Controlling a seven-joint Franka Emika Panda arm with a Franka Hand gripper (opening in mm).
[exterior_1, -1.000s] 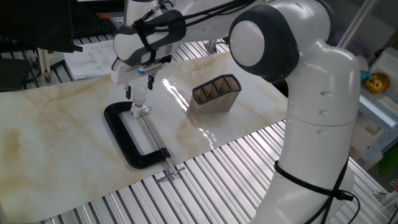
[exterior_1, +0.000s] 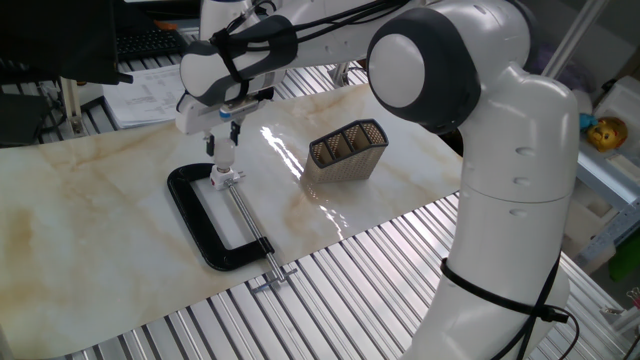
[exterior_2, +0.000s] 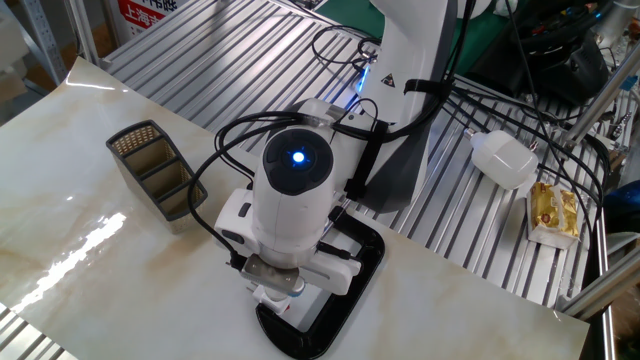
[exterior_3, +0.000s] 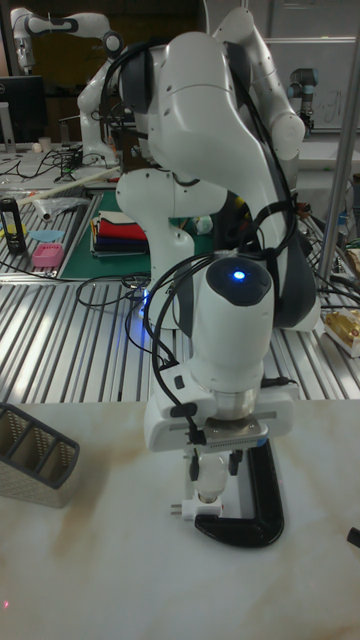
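Note:
A small white bulb (exterior_1: 224, 156) stands upright in a white socket (exterior_1: 221, 178) with metal prongs, by one end of the black clamp frame (exterior_1: 192, 216). My gripper (exterior_1: 223, 138) points down over the bulb, its dark fingers (exterior_1: 210, 146) close against the bulb's sides. It looks shut on the bulb, though any small gap is too fine to make out. In exterior view 3 the bulb (exterior_3: 214, 470) shows between the two fingers, above the socket (exterior_3: 202, 510). The clamp lies flat on the marbled sheet (exterior_1: 90, 235). In exterior view 2 my hand hides the bulb.
A beige basket (exterior_1: 347, 165) with several compartments stands on the sheet, apart from the clamp. The clamp's screw handle (exterior_1: 274, 279) reaches over the slatted metal table (exterior_1: 345, 300). A big white bulb (exterior_2: 503, 160) and a gold-topped box (exterior_2: 553, 215) lie on the slats.
My gripper's fingers have come closer together around the bulb. The bulb, socket, clamp and basket have not visibly moved.

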